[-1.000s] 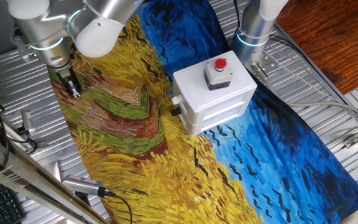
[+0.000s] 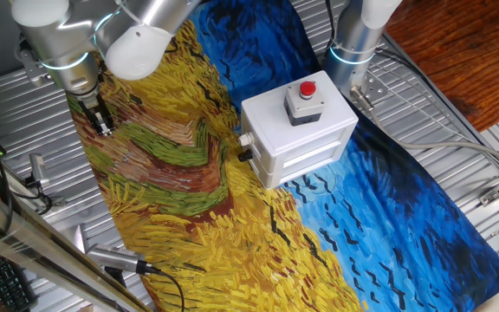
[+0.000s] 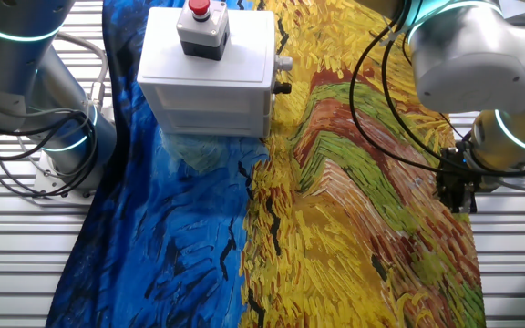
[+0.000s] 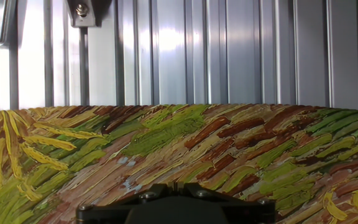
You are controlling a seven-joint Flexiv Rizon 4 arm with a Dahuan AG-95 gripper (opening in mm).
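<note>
My gripper points down above the left edge of the painted cloth in exterior view 1. Exterior view 2 has the same black gripper at the cloth's right side. Low in the wrist view, the fingertips meet at the centre; the gripper is shut and nothing shows between them. A white box sits on the cloth, well away from the gripper. On its lid stands a small grey switch box with a red button.
Slatted metal table surrounds the cloth. A silver cylindrical device with a black cable lies by the cloth's near left edge. The arm's base stands behind the white box. Open cloth lies between box and gripper.
</note>
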